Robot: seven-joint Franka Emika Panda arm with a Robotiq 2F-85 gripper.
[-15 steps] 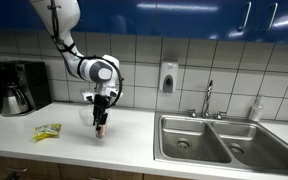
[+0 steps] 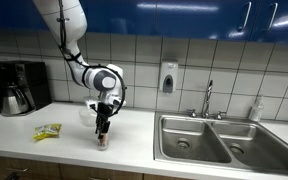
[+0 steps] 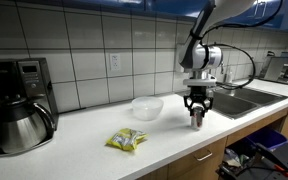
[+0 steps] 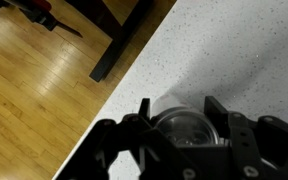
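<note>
A small upright can (image 2: 103,143) stands on the white counter near its front edge, left of the sink. My gripper (image 2: 103,132) reaches down to it from above, shut on its upper part. In the second exterior view the can (image 3: 196,120) shows below the fingers, near the counter's front edge. The wrist view looks down on the can's round silvery top (image 4: 187,128), with dark fingers (image 4: 140,117) on both sides of it. The can's lower part is hidden there.
A yellow packet (image 3: 127,139) lies on the counter, left of the can in the first exterior view. Behind stands a white bowl (image 3: 147,108). A coffee maker (image 3: 22,110) occupies the far left, and a double sink (image 2: 224,142) is at right.
The arm and gripper have come down slightly over the last second, and the fingers now sit around the can's top. Packet and bowl have stayed put.
</note>
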